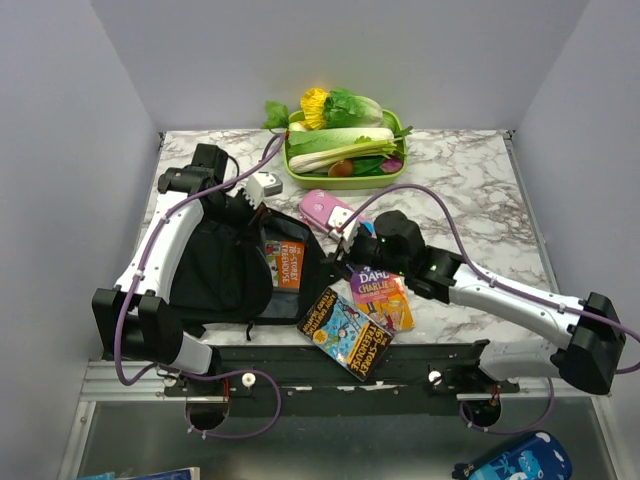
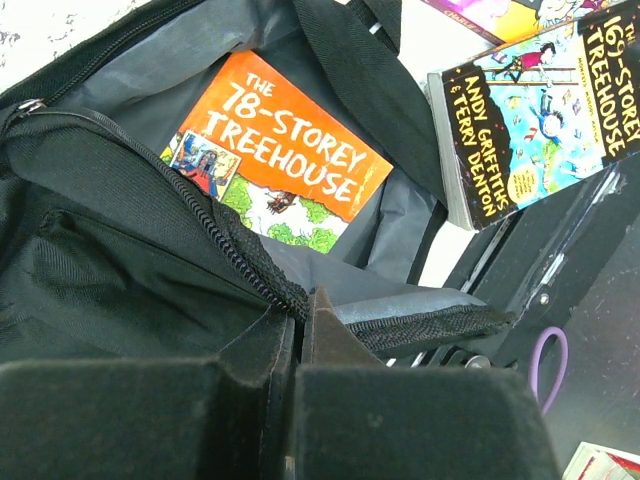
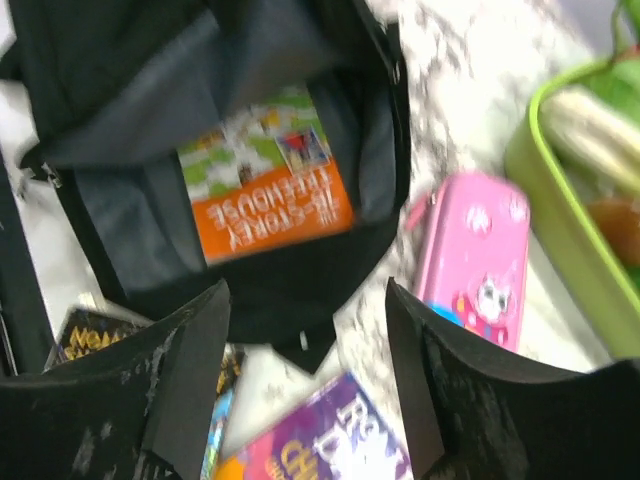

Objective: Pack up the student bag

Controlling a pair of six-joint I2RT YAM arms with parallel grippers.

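The black bag [image 1: 210, 280] lies open at the left; the orange 78-Storey Treehouse book [image 2: 275, 150] is inside it. My left gripper is shut on the bag's zippered edge. The 169-Storey Treehouse book [image 1: 345, 333] lies closed outside the bag, at the table's front edge. A purple and orange Charlie book [image 1: 385, 300] lies beside it, partly covered. My right gripper hangs open above the bag's right side, nothing between its fingers; its view is blurred. A pink pencil case [image 3: 468, 240] lies behind, right of the bag.
A green basket of vegetables [image 1: 340, 181] stands at the back middle. The marble table [image 1: 470, 190] is clear at the right. A blue case [image 1: 515, 462] is at the bottom right, below the table.
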